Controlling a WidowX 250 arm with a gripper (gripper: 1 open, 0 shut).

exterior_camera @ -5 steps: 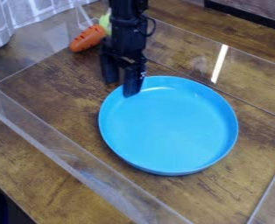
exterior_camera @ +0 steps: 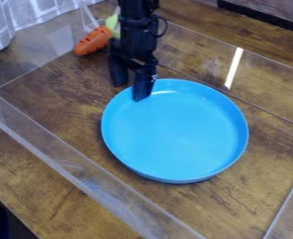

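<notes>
A black robot arm reaches down from the top centre, with my gripper [exterior_camera: 131, 79] at its lower end over the far left rim of a large blue round plate [exterior_camera: 174, 135]. The gripper is open; whether anything lies between its dark fingers is hard to make out. An orange carrot-like object [exterior_camera: 91, 41] lies at the upper left, with a pale green object beside it, partly behind the arm.
The wooden table [exterior_camera: 43, 93] is clear to the left and right of the plate. Clear plastic edging runs along the lower left, and a white object sits in the top left corner.
The blue plate has shifted slightly to the left. The arm and gripper have moved very little.
</notes>
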